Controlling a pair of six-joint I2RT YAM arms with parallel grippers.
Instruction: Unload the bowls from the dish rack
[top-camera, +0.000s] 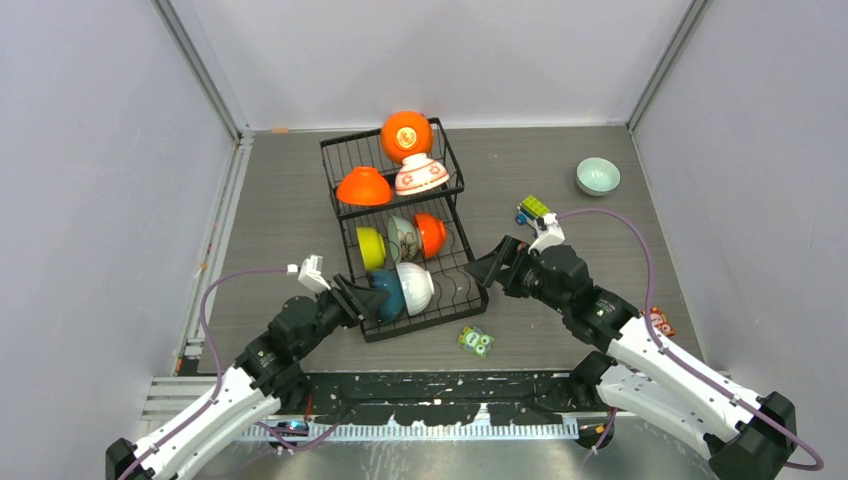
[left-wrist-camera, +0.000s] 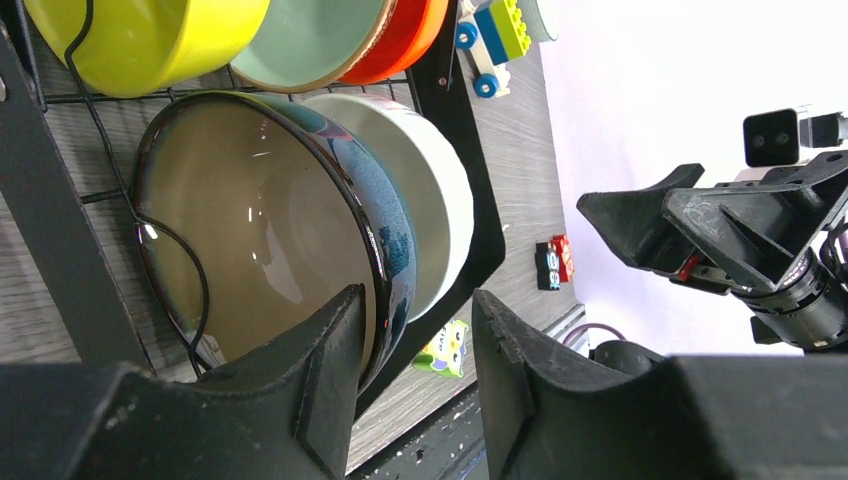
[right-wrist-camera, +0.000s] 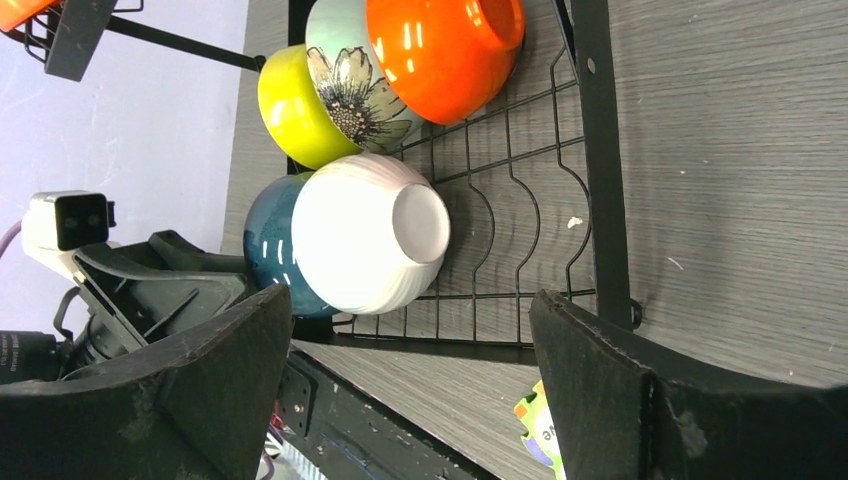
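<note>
A black two-tier dish rack (top-camera: 450, 319) holds bowls. Orange bowls (top-camera: 363, 185) and a patterned white bowl (top-camera: 420, 178) are on top; yellow (top-camera: 369, 247), floral (right-wrist-camera: 355, 100) and orange (top-camera: 430, 233) bowls stand below, beside a white bowl (right-wrist-camera: 355, 235) and a blue bowl (left-wrist-camera: 390, 240). My left gripper is part open at the blue bowl's rim, one finger over the rim in its wrist view; whether it touches cannot be told. My right gripper stands open right of the rack, nothing between its fingers.
A pale green bowl (top-camera: 598, 176) rests at the back right. A toy vehicle (top-camera: 532, 210), a small green toy (top-camera: 476, 340) and a red item (top-camera: 660, 322) lie on the table. The table left of the rack is clear.
</note>
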